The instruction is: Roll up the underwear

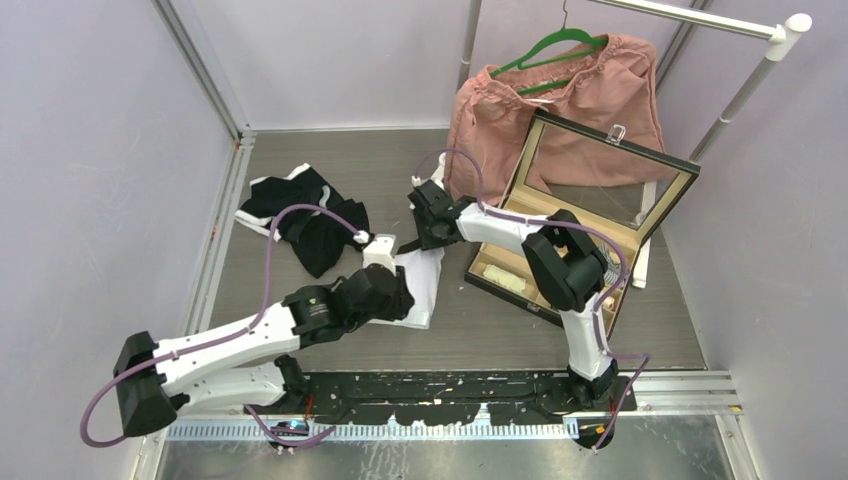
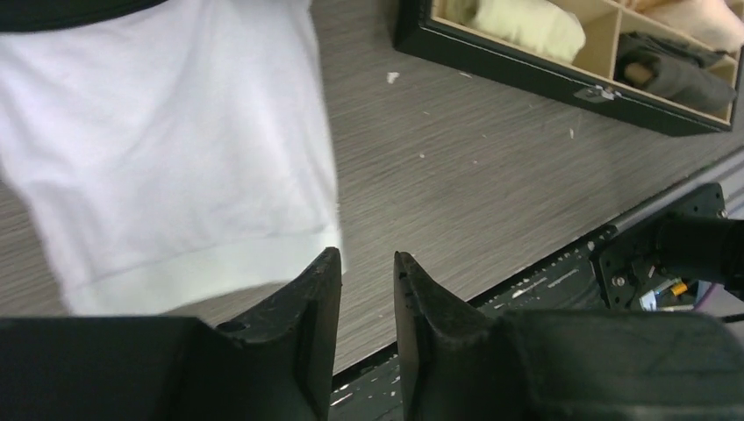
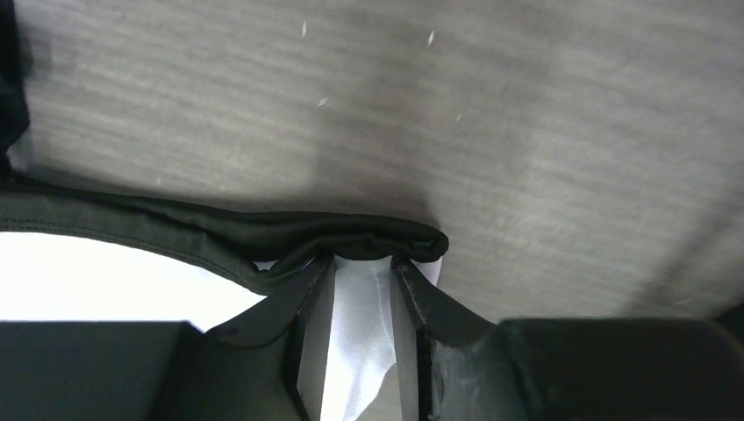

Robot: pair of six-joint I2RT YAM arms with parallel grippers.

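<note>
A white underwear (image 1: 422,290) with a dark waistband lies on the table between my arms; in the left wrist view its white body (image 2: 184,149) spreads out flat. My left gripper hangs over the table by its lower hem, fingers a little apart and empty. My right gripper is at the end of the dark waistband (image 3: 202,228); its fingers stand a little apart over the cloth, and whether they grip it I cannot tell.
An open box (image 1: 522,302) with rolled items stands at the right, a pink garment (image 1: 480,140) hangs behind it, and dark clothing (image 1: 320,240) lies at the back left. Bare table shows around the underwear.
</note>
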